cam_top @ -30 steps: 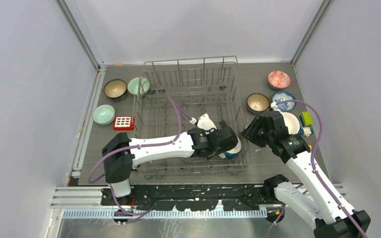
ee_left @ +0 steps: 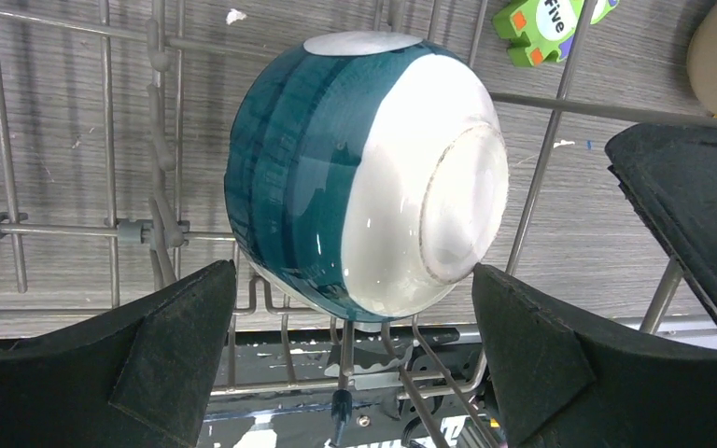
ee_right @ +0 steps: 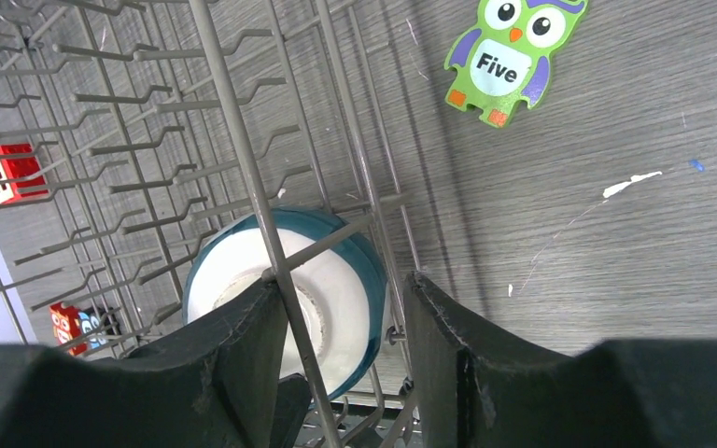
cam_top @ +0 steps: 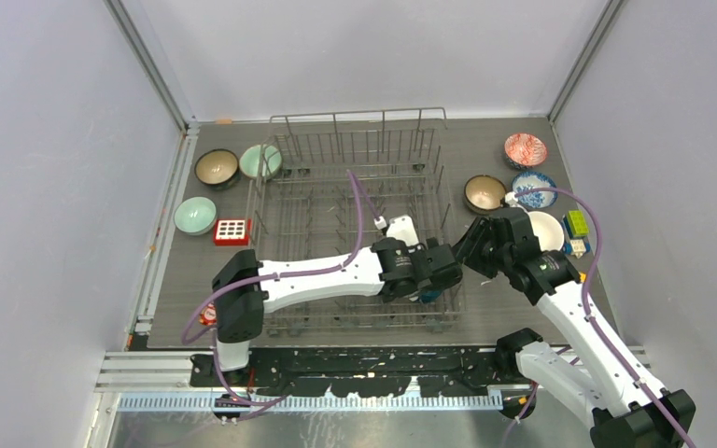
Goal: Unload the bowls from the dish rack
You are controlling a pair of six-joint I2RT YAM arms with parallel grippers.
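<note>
A teal-and-white bowl (ee_left: 364,177) rests tilted in the front right corner of the wire dish rack (cam_top: 353,112), its white underside turned partly towards the right. My left gripper is open, one finger on either side of the bowl's lower part in the left wrist view; contact cannot be made out. From above, the left arm hides most of this bowl. At the rack's right side, my right gripper stands open with a gap between its fingers, where rack wires cross the view. The bowl (ee_right: 341,271) shows behind those wires.
Green bowls (cam_top: 195,216) and a brown bowl (cam_top: 217,168) sit left of the rack. On the right are another brown bowl (cam_top: 485,194), a red-patterned bowl (cam_top: 526,150), a blue-patterned bowl (cam_top: 534,189) and a white bowl (cam_top: 547,231). An owl toy (ee_right: 513,61) lies outside the rack.
My left gripper has moved right, covering more of the teal-and-white bowl from above. The rack has shifted slightly left since a second ago. The right arm has barely moved.
</note>
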